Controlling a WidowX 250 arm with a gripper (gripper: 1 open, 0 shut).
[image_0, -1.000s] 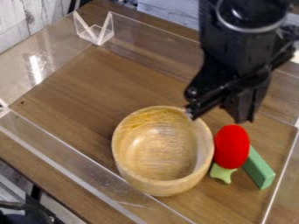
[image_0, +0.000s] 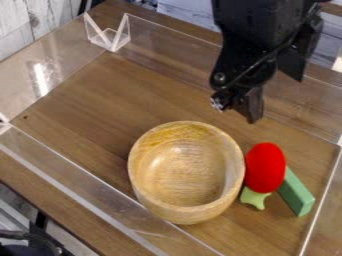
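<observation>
My black gripper (image_0: 238, 100) hangs open over the back right of the wooden table, above and behind a round wooden bowl (image_0: 185, 172). Below it, right of the bowl, a red oval object (image_0: 266, 168) rests on or against a pale green piece (image_0: 255, 197), with a green block (image_0: 295, 196) to its right. The bowl is empty. Nothing shows between the gripper's fingers.
The table (image_0: 94, 100) is clear to the left and behind the bowl. Clear acrylic walls edge it, with a clear bracket (image_0: 110, 31) at the back left corner.
My gripper has risen and moved back from over the red object, which is now fully in view. The objects on the table have not moved.
</observation>
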